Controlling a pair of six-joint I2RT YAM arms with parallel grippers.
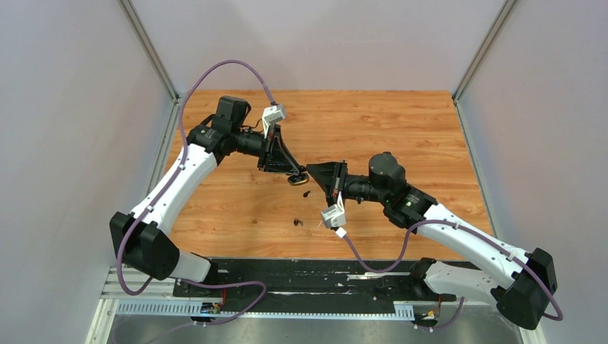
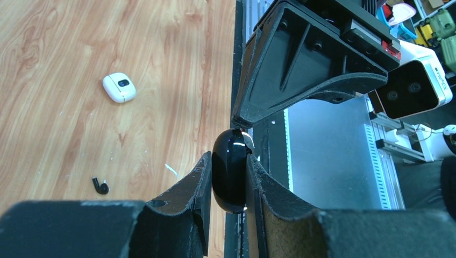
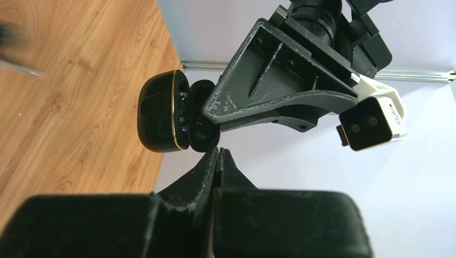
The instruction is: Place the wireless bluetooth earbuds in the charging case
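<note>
A glossy black charging case with gold rim (image 3: 156, 113) is held in the air by my left gripper, which is shut on it; in the right wrist view its lid stands open, showing the inside. My right gripper is shut, its tip right beside the open lid and the left gripper; whether anything is between its fingers I cannot tell. One small black earbud lies on the table below and another is in the air, falling; one black earbud (image 2: 101, 186) also shows in the left wrist view.
A white case (image 2: 119, 86) lies on the wooden table (image 1: 387, 122) in the left wrist view. The back and right of the table are clear. Walls enclose the sides and back; a dark rail runs along the front edge.
</note>
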